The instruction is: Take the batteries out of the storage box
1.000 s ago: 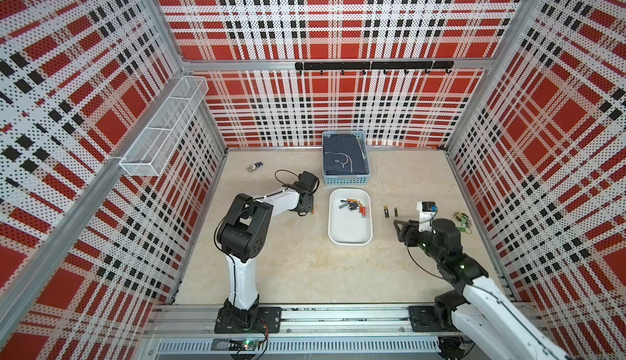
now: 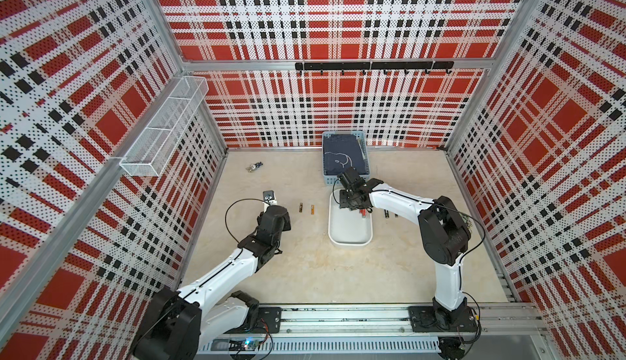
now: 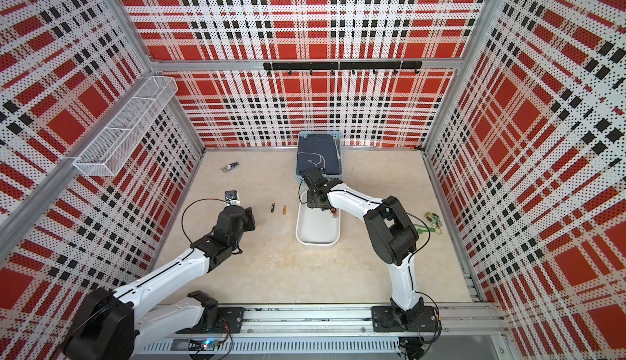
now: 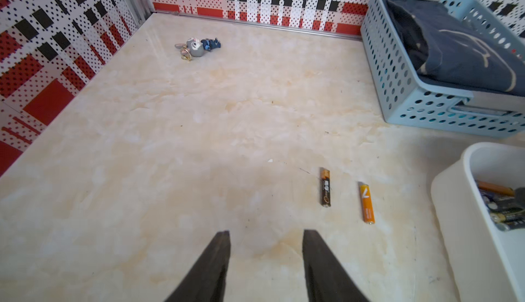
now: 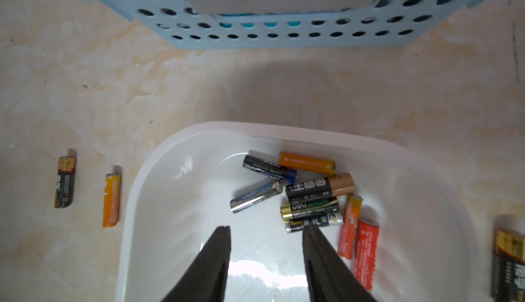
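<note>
The white storage box (image 5: 218, 143) holds several batteries, bunched toward its back right in the right wrist view. Among them are a silver battery (image 5: 256, 196), a red battery (image 5: 365, 252) and a black-and-copper battery (image 5: 320, 187). Over the box hangs my right gripper, fingers apart, nothing between them. On the table left of the box lie a black battery (image 4: 326, 187) and an orange battery (image 4: 367, 203). My left gripper is open and empty, above bare table left of these two.
Behind the box stands a blue basket (image 4: 426, 105) with dark cloth. Black-and-gold batteries (image 5: 508, 266) lie right of the box. Small trinkets (image 4: 197, 47) sit at the far left, and a green item (image 3: 430, 223) at the right. The front table is clear.
My left arm has drawn back to the left and forward from the two table batteries. My right arm has swung in from the right side to over the white box.
</note>
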